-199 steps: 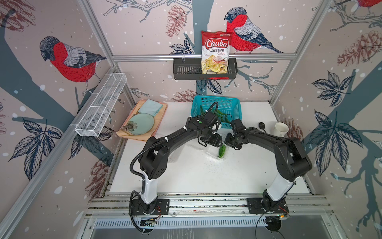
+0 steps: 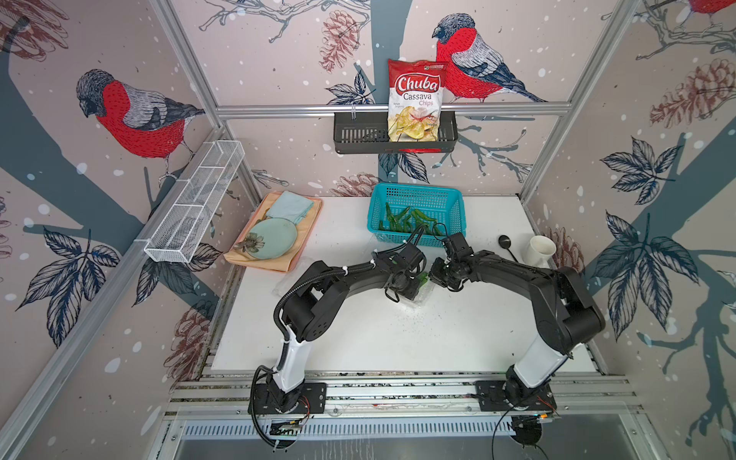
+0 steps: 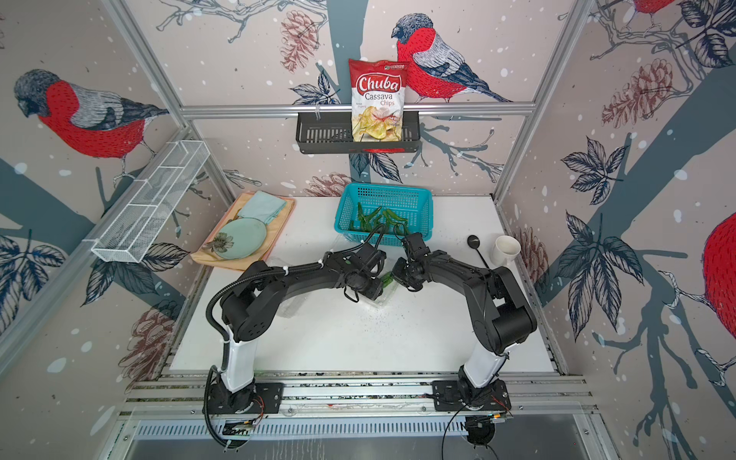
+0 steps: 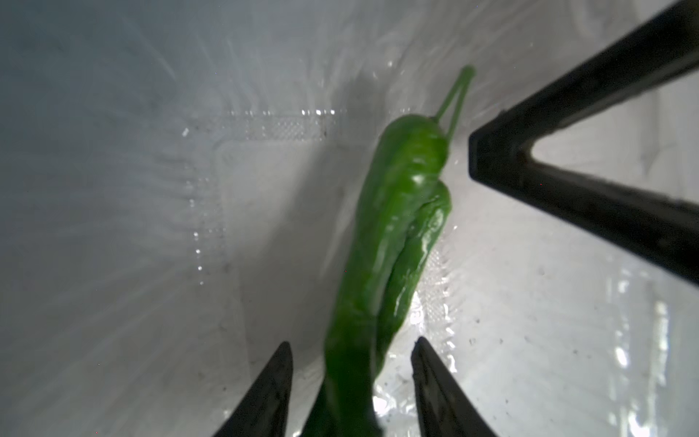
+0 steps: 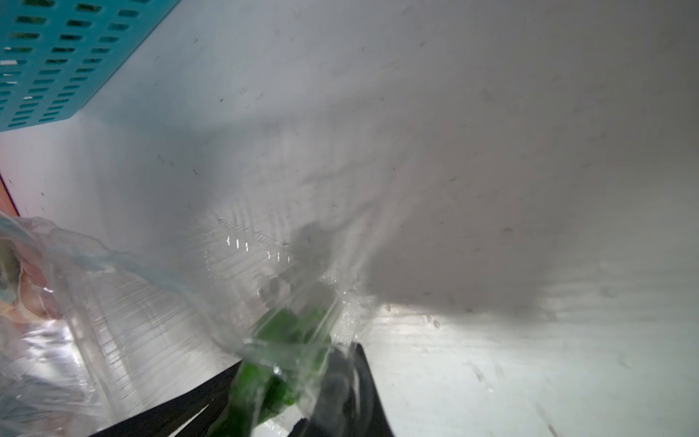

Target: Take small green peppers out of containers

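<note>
Two glossy green peppers [image 4: 364, 291] lie side by side in a clear plastic container [image 4: 240, 196], seen from above in the left wrist view. My left gripper reaches into it, partly open, one finger on each side of the peppers' near ends. Gaps show between those fingers and the peppers. At the container's right side my right gripper is shut on its thin wall; the right wrist view shows clear plastic across the fingers and green behind it. From above, the arms largely cover the container [image 2: 420, 297].
A turquoise basket [image 2: 454, 201] with several green peppers [image 2: 398, 220] stands just behind the grippers. A wooden board [image 2: 300, 239] with a plate lies left; a mug [image 2: 540, 250] and black spoon [image 2: 505, 243] are right. The front of the table is clear.
My left gripper has come down and forward over the container, covering much of the peppers that showed a second ago. The right arm has shifted only slightly.
</note>
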